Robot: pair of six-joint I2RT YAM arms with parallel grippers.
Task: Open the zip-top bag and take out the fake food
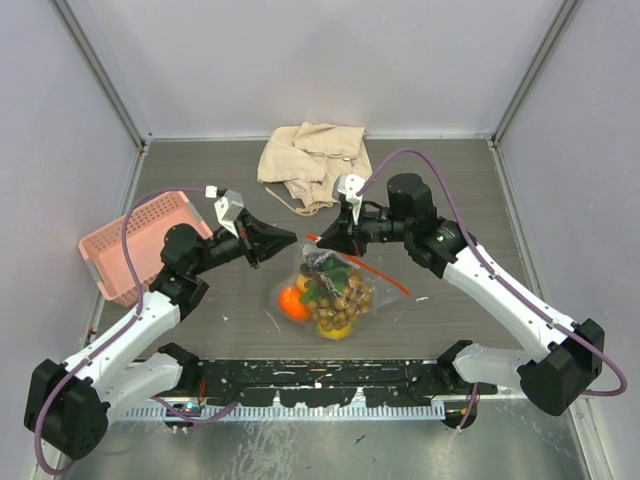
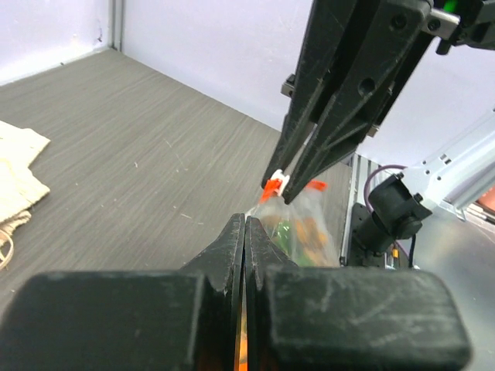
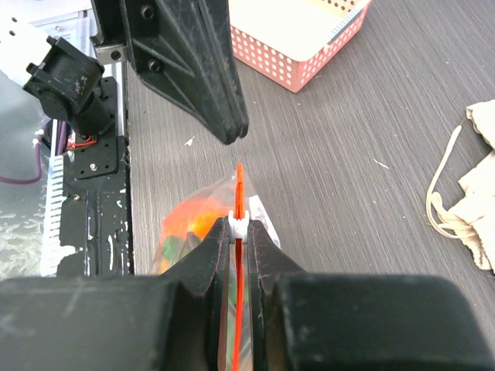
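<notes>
A clear zip top bag point(image 1: 325, 295) holding fake fruit and greens lies at the centre front, its orange zip strip point(image 3: 239, 193) along the top. My right gripper point(image 1: 322, 241) is shut on the white zip slider point(image 3: 238, 228), with the orange strip running through it. My left gripper point(image 1: 291, 237) hangs just left of the slider, shut with nothing visible between its fingers. In the left wrist view the right fingers and slider appear ahead of it.
A pink perforated basket point(image 1: 110, 255) stands at the left. Cream cloth with a cord point(image 1: 313, 158) lies at the back. The grey table is clear to the right of the bag.
</notes>
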